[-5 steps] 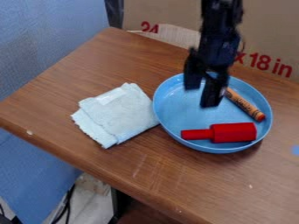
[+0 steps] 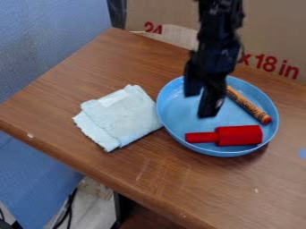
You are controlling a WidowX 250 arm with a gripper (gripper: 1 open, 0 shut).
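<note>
My black gripper (image 2: 206, 89) hangs over the upper left part of a blue plate (image 2: 191, 116), blurred, so its fingers are hard to make out. On the plate lie a red cylindrical object with a narrower end (image 2: 238, 135) at the left and an orange striped stick (image 2: 249, 105) along the right side.
A folded white cloth (image 2: 117, 116) lies left of the plate on the wooden table (image 2: 72, 80). The table's left and front parts are mostly clear. A cardboard box (image 2: 269, 40) stands behind, and blue material is at the left beside the table's edge.
My gripper has shifted slightly down and left over the plate since about a second ago. The objects on the table have not visibly moved.
</note>
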